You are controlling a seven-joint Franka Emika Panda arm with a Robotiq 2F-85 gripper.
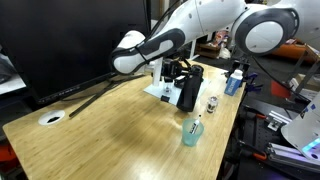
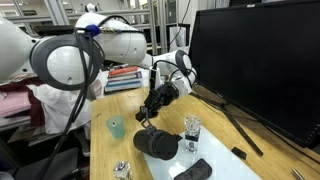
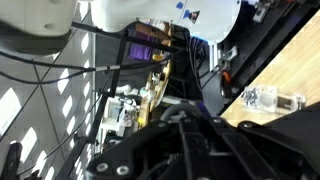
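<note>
A black cylindrical container (image 1: 189,92) is held, by its upper side as far as shows, in my shut gripper (image 1: 181,73). In the second exterior view the same black container (image 2: 157,142) hangs tilted over the near edge of a white sheet or tray. A pale green translucent cup (image 1: 192,132) stands on the table in front of the container and apart from it, with something light sticking out of it. In the wrist view the container's dark body (image 3: 298,128) fills the lower right, and the fingertips are hard to make out there.
A clear glass jar (image 2: 192,132) stands on the white sheet (image 2: 226,160) beside a dark flat object (image 2: 193,170). Another small glass (image 1: 212,103) and a blue bottle (image 1: 234,82) stand at the right. The table's left half is clear, apart from a white ring (image 1: 52,117) and a long black bar.
</note>
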